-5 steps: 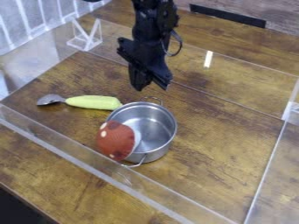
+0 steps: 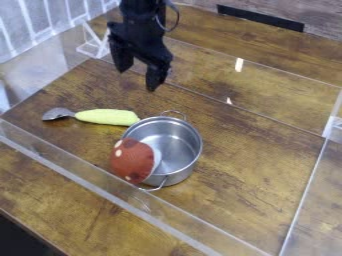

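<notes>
The robot's gripper (image 2: pixel 138 69) hangs at the top of the camera view, open, above the wooden table and behind the objects. A silver pot (image 2: pixel 175 139) stands in the lower middle, with a red speckled round object (image 2: pixel 131 160) at its left side. A yellow corn-like object (image 2: pixel 104 116) lies left of the pot, beside a metal spoon-like utensil (image 2: pixel 58 114).
The wooden table (image 2: pixel 254 120) is clear to the right of the pot and behind it. Transparent walls or edges run along the sides and front of the area.
The arm has moved back and to the left, away from the pot. The pot and the other objects have stayed in place.
</notes>
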